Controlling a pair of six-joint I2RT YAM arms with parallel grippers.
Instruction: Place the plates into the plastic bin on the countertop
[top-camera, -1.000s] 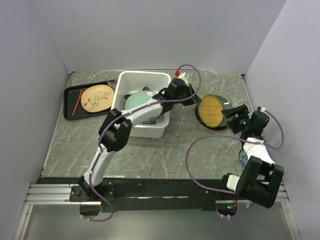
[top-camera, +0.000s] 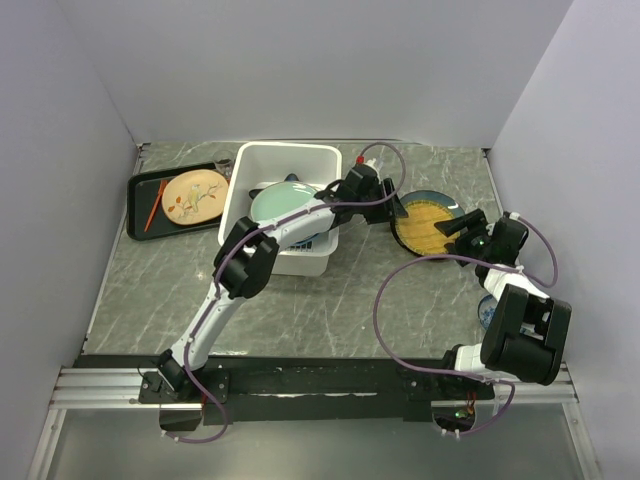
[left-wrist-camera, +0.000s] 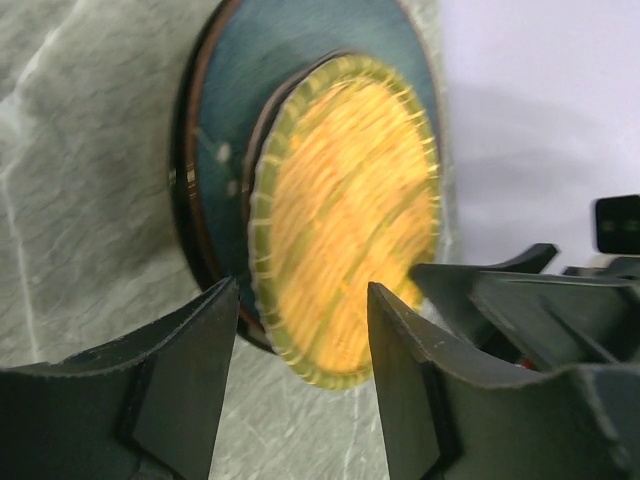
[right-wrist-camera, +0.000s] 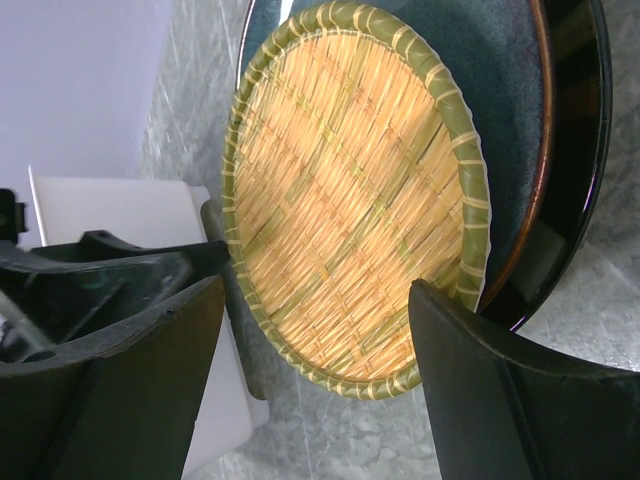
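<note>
A woven bamboo plate (top-camera: 428, 228) lies on a dark blue plate (left-wrist-camera: 218, 120) at the right of the counter. My left gripper (top-camera: 390, 200) is open at the stack's left edge, with the woven plate beyond its fingertips. My right gripper (top-camera: 462, 235) is at the stack's right edge, fingers apart on either side of the woven plate in the wrist view; whether it touches is unclear. The white plastic bin (top-camera: 300, 262) holds a pale green plate (top-camera: 270, 201) and other dishes, partly hidden by the left arm.
A black tray (top-camera: 150, 222) with a decorated plate (top-camera: 195, 185) and red chopsticks stands at the far left. A small blue dish (top-camera: 487, 312) lies near the right arm. The counter's middle front is clear. Walls close in at back and sides.
The woven plate lies flatter and wider in the top view. My right gripper shifted slightly left and toward the back; my left gripper edged right toward the plates.
</note>
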